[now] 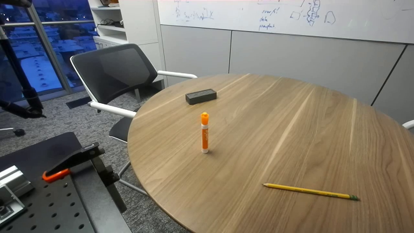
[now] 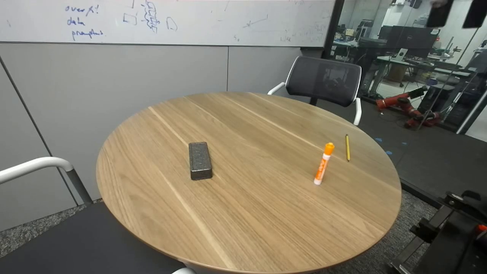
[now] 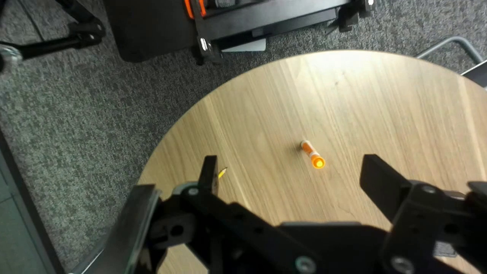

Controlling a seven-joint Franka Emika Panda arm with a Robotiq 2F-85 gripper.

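Observation:
An orange marker [image 1: 204, 136] with a white base stands upright on the round wooden table [image 1: 240, 163]. The wrist view looks down on this marker [image 3: 311, 153] from well above, between the spread fingers but far below them. My gripper is open and holds nothing. To the marker's right in exterior view 1 lies a yellow pencil [image 1: 310, 190]; in the wrist view only the tip of the pencil [image 3: 222, 172] shows beside the left finger. Farther back on the table rests a dark eraser [image 1: 201, 96], mostly covered by the right finger in the wrist view.
A black bench [image 1: 81, 194] with a clamp [image 1: 75, 159] stands close to the table's edge. Chairs are at the table, among them a mesh one [image 1: 116, 72]. Wide bare wood separates marker, eraser and pencil.

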